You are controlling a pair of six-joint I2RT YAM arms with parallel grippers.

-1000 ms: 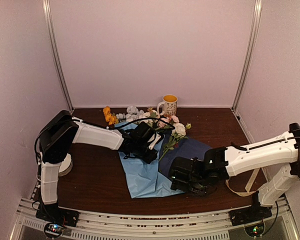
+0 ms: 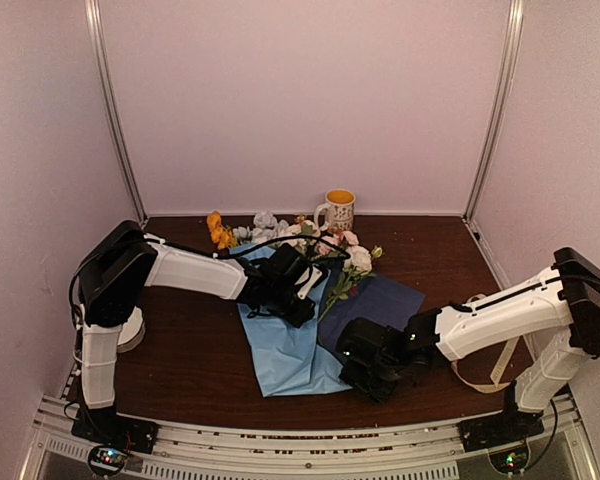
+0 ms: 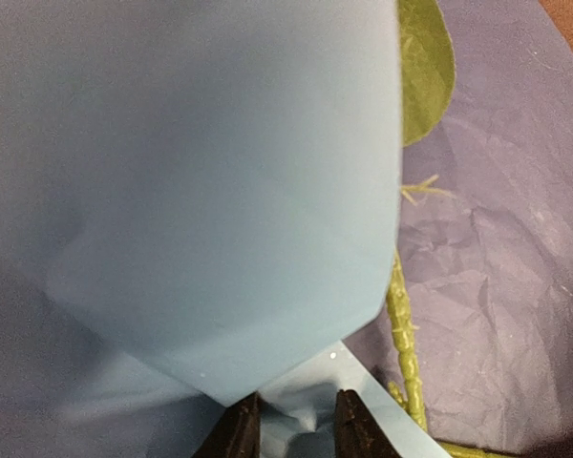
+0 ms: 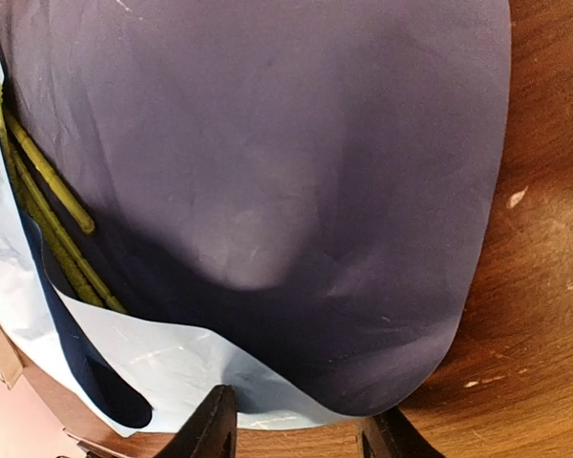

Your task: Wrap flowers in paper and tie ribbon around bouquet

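Note:
The fake flowers lie at the back of blue wrapping paper [image 2: 280,365], with white and pink blooms [image 2: 358,259] at the right and orange ones [image 2: 220,232] at the left. Dark blue paper [image 2: 385,302] spreads under the green stems [image 4: 53,181]. My left gripper is over the light blue paper; its fingers stand apart, and a raised fold of the paper hides much of the left wrist view. At the bottom of the wrapping, my right gripper has its fingers parted at the paper's curled light blue edge [image 4: 181,367]. No firm hold shows.
An orange-lined mug [image 2: 338,210] stands behind the flowers. A beige ribbon [image 2: 502,362] lies at the right, partly behind my right arm. At the left, a white round object [image 2: 131,330] sits beside my left arm. Bare table shows at the front left.
My right gripper has shifted slightly at the lower edge of the paper, toward the front left. The left arm and the flowers look still.

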